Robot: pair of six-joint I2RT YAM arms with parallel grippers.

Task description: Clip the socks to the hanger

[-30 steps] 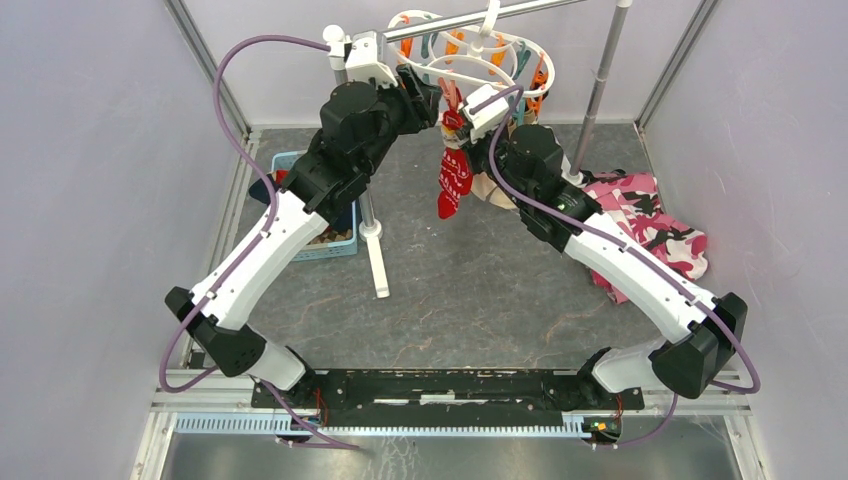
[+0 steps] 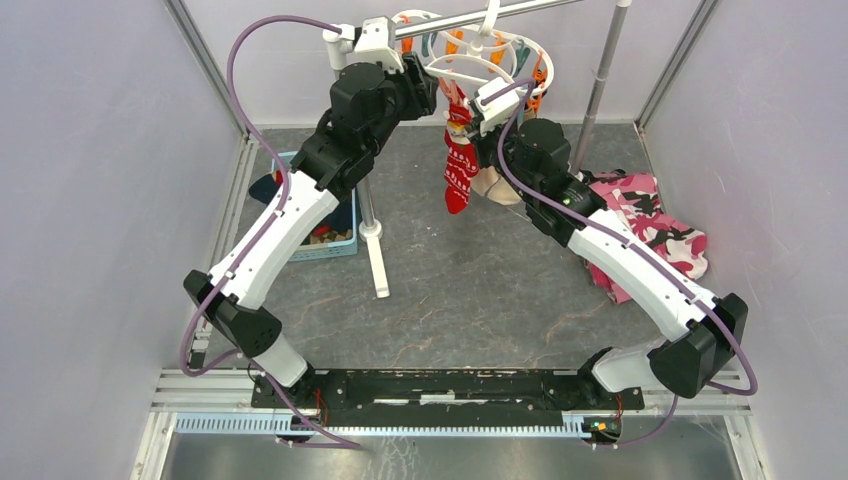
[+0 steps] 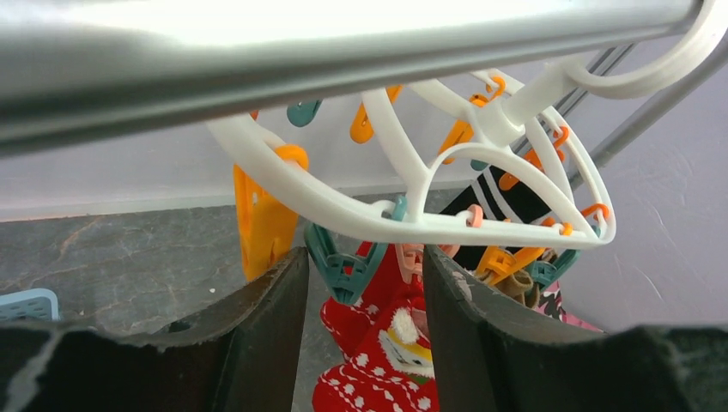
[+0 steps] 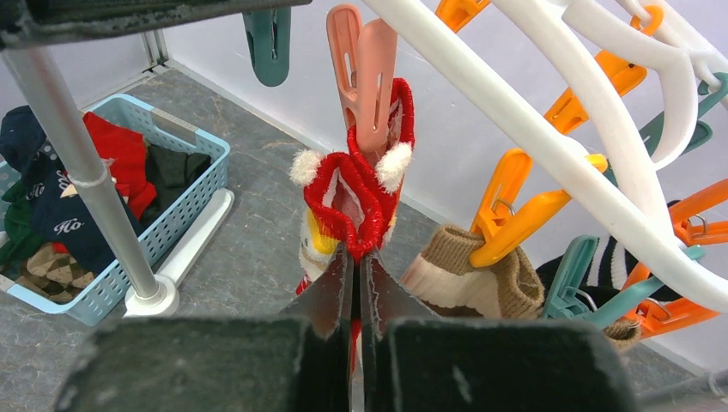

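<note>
A red-and-white patterned sock (image 2: 461, 175) hangs below the white round hanger (image 2: 536, 45). In the right wrist view my right gripper is shut on the edge of the red sock's cuff (image 4: 375, 202), pulling it into a point. A pink clip (image 4: 374, 86) sits over that cuff. My left gripper is open under the hanger rim, its fingers apart on either side of a teal clip (image 3: 347, 273). Behind the left fingers, the red sock (image 3: 378, 378) partly shows.
Brown-and-cream socks (image 4: 481, 275) and a striped sock hang from clips on the hanger's other side. A metal bar (image 3: 343, 51) runs close above the left gripper. On the floor are a blue basket (image 4: 185, 202) of clothes and a pink patterned cloth (image 2: 650, 225).
My left arm's elbow has swung inward, with its gripper shifting toward the back by the hanger. The right gripper and the red sock have moved a little right and slightly toward the back.
</note>
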